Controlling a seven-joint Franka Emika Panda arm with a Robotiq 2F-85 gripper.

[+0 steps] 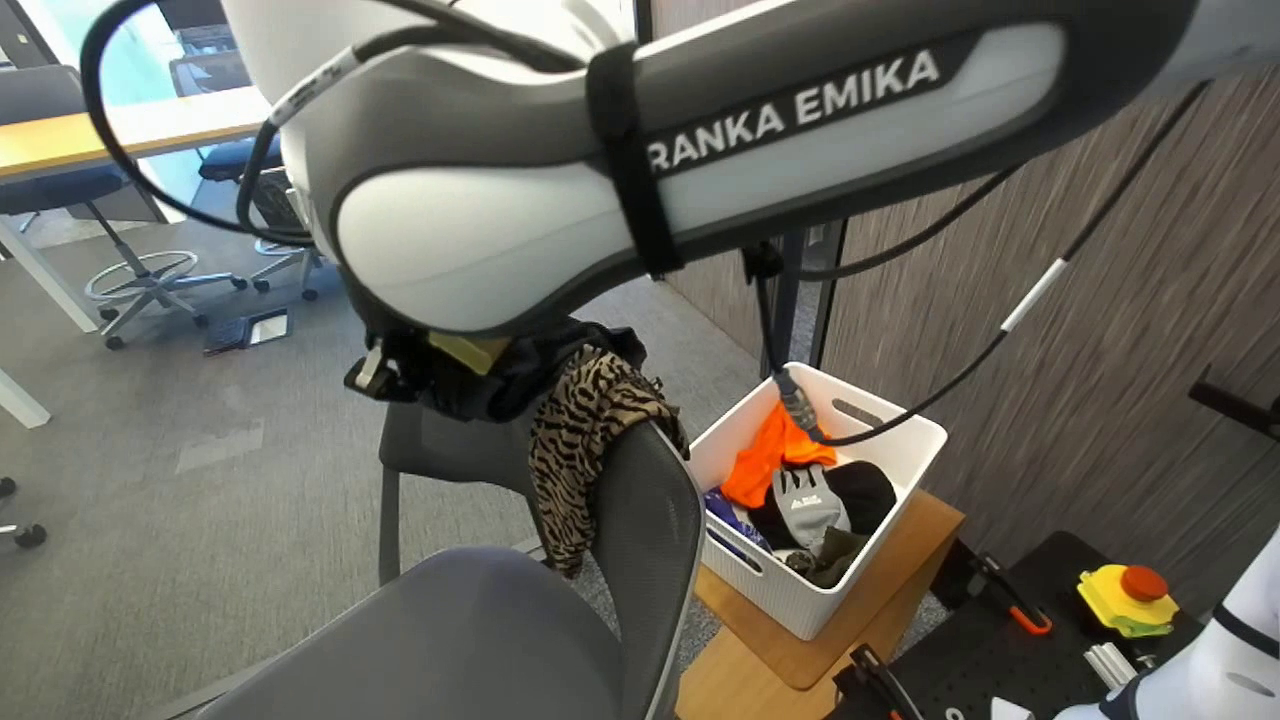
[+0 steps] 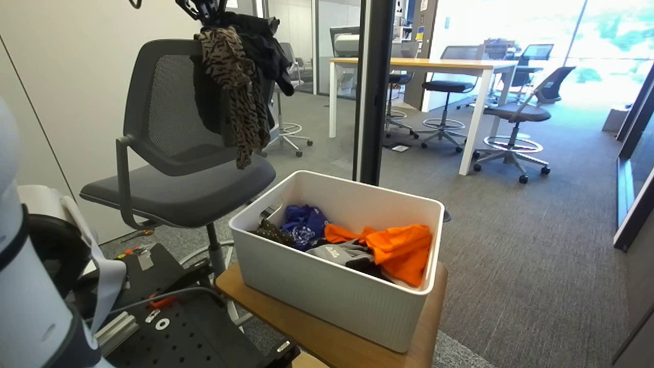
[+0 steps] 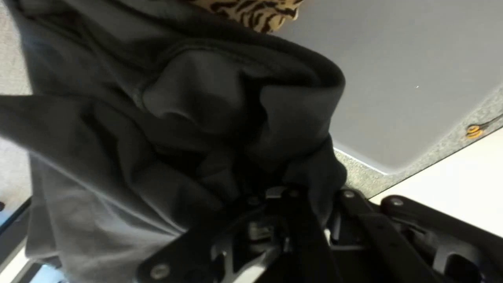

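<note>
My gripper is shut on a black cloth, which hangs in wide folds and fills much of the wrist view. In exterior view 2 the gripper is at the top edge, above the backrest of a grey chair, with the black cloth drooping at the backrest's top corner. A tiger-striped cloth is draped over that backrest, overlapping the black one. Exterior view 1 shows the striped cloth too, but the arm covers most of the gripper there.
Beside the chair, a white bin stands on a small wooden table. It holds an orange cloth, a blue cloth and a grey glove. A dark post rises behind the bin.
</note>
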